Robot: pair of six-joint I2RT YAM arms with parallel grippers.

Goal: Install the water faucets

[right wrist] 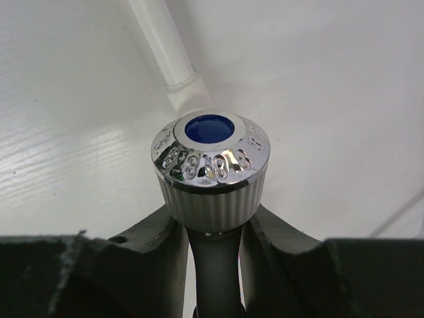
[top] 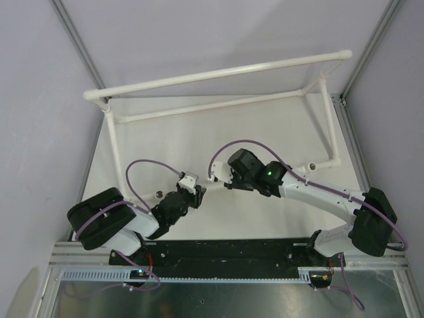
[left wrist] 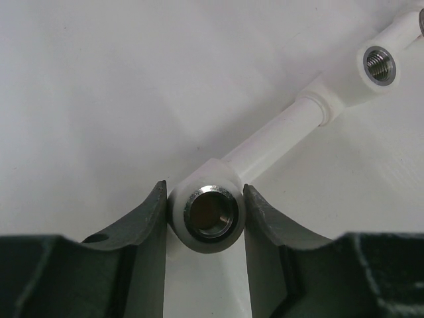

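My left gripper (top: 193, 192) is at the middle of the white lower pipe; in the left wrist view its fingers sit either side of a white fitting (left wrist: 207, 174) with a threaded metal socket (left wrist: 211, 213), closed round it. A second socket (left wrist: 380, 65) shows farther along the pipe. My right gripper (top: 228, 177) is just right of the left one, over the pipe. In the right wrist view its fingers hold a chrome faucet (right wrist: 209, 159) with a blue cap, upright in the view. Whether the faucet meets a socket is hidden.
The white pipe frame (top: 218, 71) spans the board (top: 212, 139), with a high bar at the back. Another fitting with a socket (top: 311, 165) lies on the lower pipe at right, beside the right arm. The board's middle is clear.
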